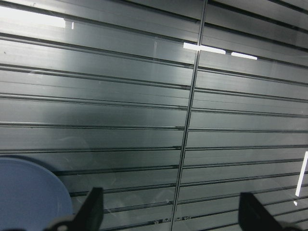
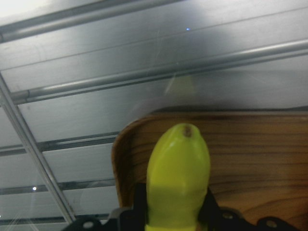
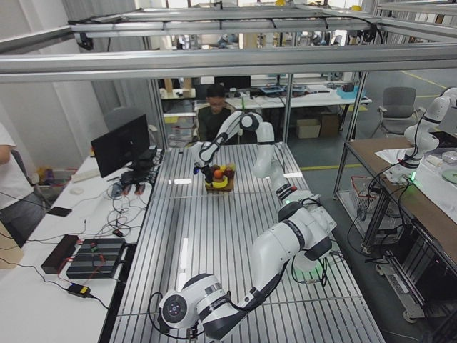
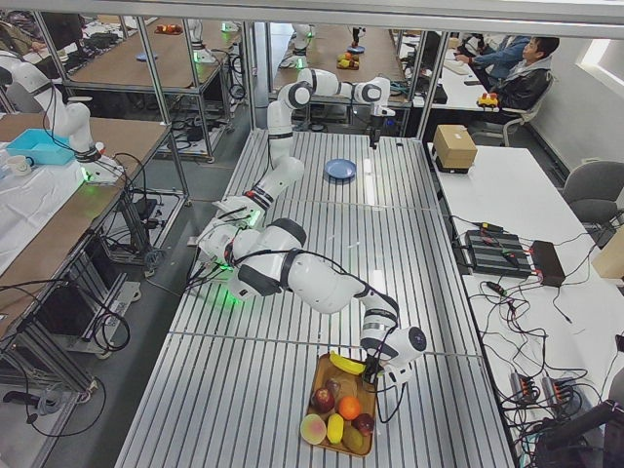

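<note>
A wooden tray [image 4: 322, 375] of mixed fruit, among them an orange [image 4: 348, 408] and several others, sits at the near end of the table in the camera right view. My right gripper [image 4: 372, 370] is at the tray's edge, shut on a yellow banana [image 2: 178, 178], which fills the space between its fingers in the right wrist view. A blue plate [image 4: 340, 169] lies at the other end of the table; it is partly visible at lower left in the left wrist view. My left gripper hangs above the table beside the plate, open with nothing between its fingers.
The slatted metal table [image 4: 292, 390] is otherwise clear between tray and plate, apart from the arm bases along one long side. White side desks [image 4: 526, 351] with electronics, cables and a cardboard box [image 4: 454, 146] run along the other side. People sit beyond the table's ends.
</note>
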